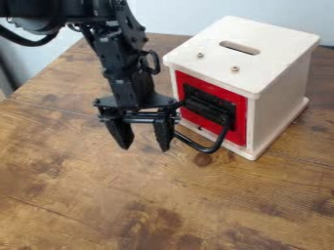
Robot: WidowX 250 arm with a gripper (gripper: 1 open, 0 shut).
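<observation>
My black gripper (144, 135) hangs in the centre-left of the view above the wooden table, fingers pointing down and spread apart with nothing between them. To its right stands a pale wooden box (269, 70) with a slot and two small knobs on top. Its front has a red panel (237, 133) carrying a black fixture (206, 103) and a bent black bar (206, 146), which reaches down toward my gripper and passes behind the right finger. I cannot tell whether they touch.
The brown wooden table (104, 205) is bare in the front and left. A white wall (183, 15) lies behind the table, and a black cable arcs at the top left.
</observation>
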